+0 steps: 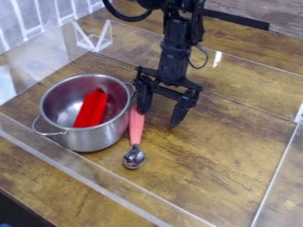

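Note:
The black arm reaches down from the top, its gripper (162,102) low over the wood table, fingers spread open at the upper end of a pink-handled metal spoon (135,133). The spoon lies beside the steel pot, its bowl toward the front. Whether the fingers touch the handle I cannot tell. The steel pot (62,125) holds a red object (92,109).
Bare table (231,160) spreads to the right and front. The pot takes up the left middle. A pale area (18,13) shows at the top left corner.

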